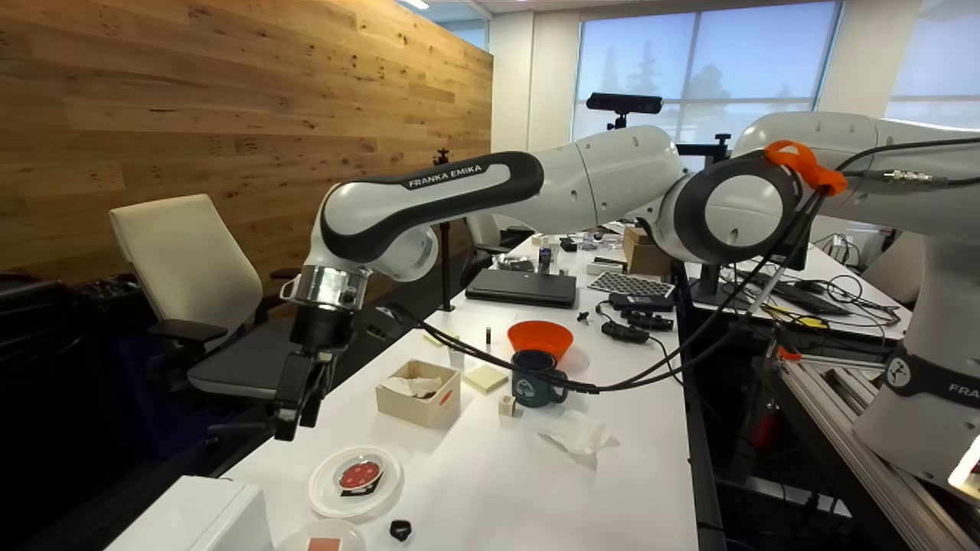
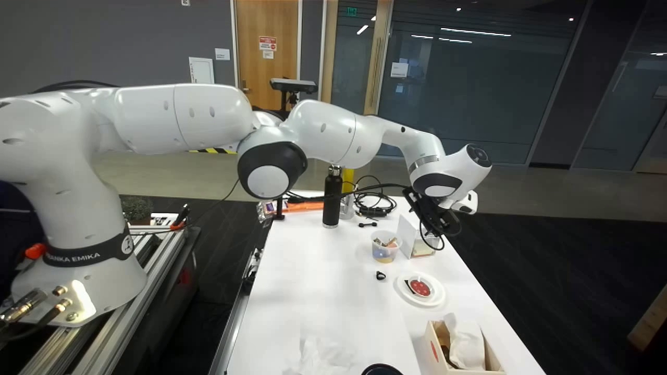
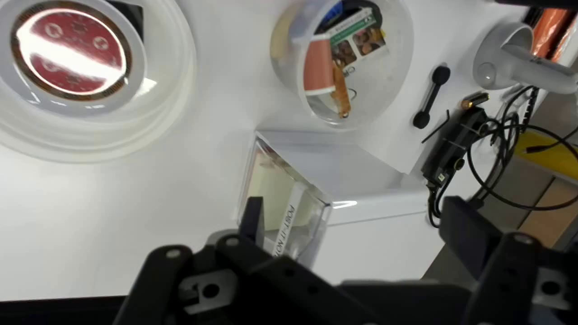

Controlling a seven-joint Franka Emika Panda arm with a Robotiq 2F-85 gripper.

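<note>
My gripper is open, its two dark fingers set wide apart with nothing held between them. In exterior view 1 the gripper hangs pointing down above the table's left side, clear of the surface. Below it in the wrist view lies a white and clear box with yellow notes inside and a "POST-IT NOTES" label; the left finger overlaps its near part. In exterior view 2 this box stands near the table's far right edge, with cables in front of the gripper.
A clear tub of packets stands beside the box. A white plate carries a red-topped round container. A wooden box with tissue, a dark mug and an orange bowl stand further along. The table's middle is clear.
</note>
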